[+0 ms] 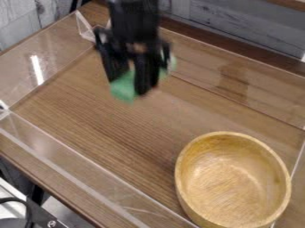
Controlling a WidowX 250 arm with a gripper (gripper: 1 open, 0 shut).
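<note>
My gripper (136,67), dark and blurred by motion, is at the upper middle over the wooden table. It is shut on a green object (125,87), which shows as a soft patch at its lower end. The fingers' exact outline is hard to make out.
A tan oval bowl (233,178) sits at the lower right. The middle and left of the wooden table (95,151) are clear. A dark area lies beyond the table's edge at the bottom left.
</note>
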